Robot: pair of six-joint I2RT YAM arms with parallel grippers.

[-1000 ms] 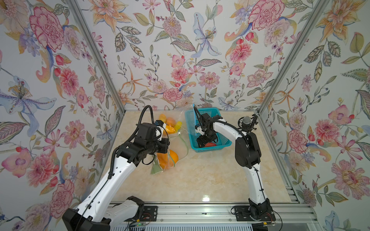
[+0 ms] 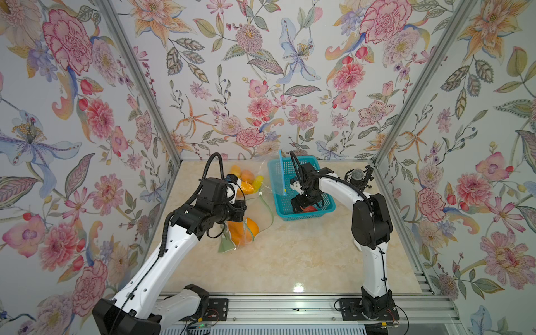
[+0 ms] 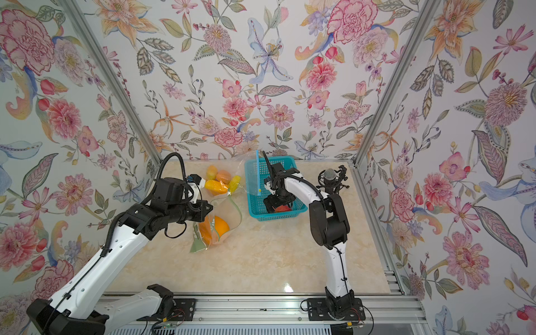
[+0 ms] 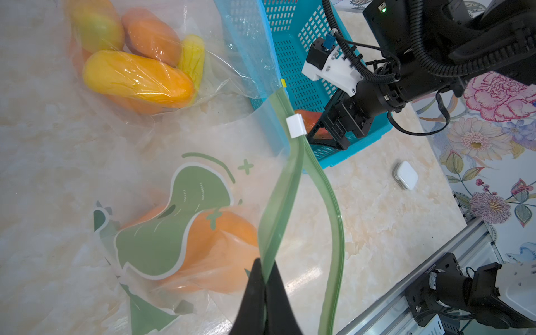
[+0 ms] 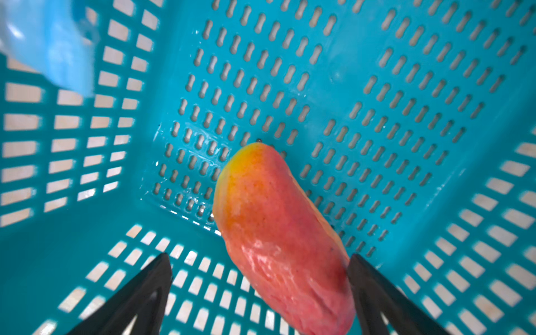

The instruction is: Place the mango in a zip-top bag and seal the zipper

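A red mango (image 5: 279,234) with a yellow end lies in the blue basket (image 5: 290,33). My right gripper is open over it. In the right wrist view, the mango's lower end is close to the right finger (image 5: 379,301), while a gap shows beside the left one; whether it touches is unclear. The clear zip top bag (image 4: 184,223) with green print stands on the table with orange fruit (image 4: 223,240) inside. My left gripper is shut on the green band at its mouth, and the bag's mouth gapes to the right. A white slider (image 4: 296,125) sits on the band.
Another clear bag (image 4: 223,72) of yellow and orange fruit lies behind, its blue-edged mouth hanging over the basket's left side. A small white object (image 4: 406,175) rests at right. Table space in front is bare (image 2: 312,251).
My right gripper has moved right over the last second. The left arm and bag look unchanged.
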